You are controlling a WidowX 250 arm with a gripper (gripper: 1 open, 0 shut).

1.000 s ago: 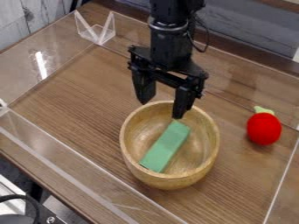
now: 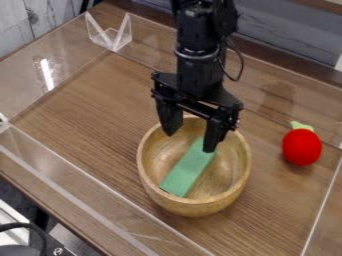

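A tan bowl point(image 2: 158, 183) sits on the wooden table, holding a green rectangular block point(image 2: 189, 169). My black gripper point(image 2: 195, 123) hangs over the back of the bowl, its two fingers spread wide apart with nothing seen between them, just above the green block's upper end.
A red tomato-like object point(image 2: 302, 147) with a pale green top lies to the right of the bowl. A clear wire-like or plastic piece point(image 2: 111, 33) stands at the back left. A cable runs at the lower left corner. The left of the table point(image 2: 74, 110) is clear.
The gripper has shifted slightly over the bowl, with small changes in the angle of its fingers. The bowl, block and red object look unmoved.
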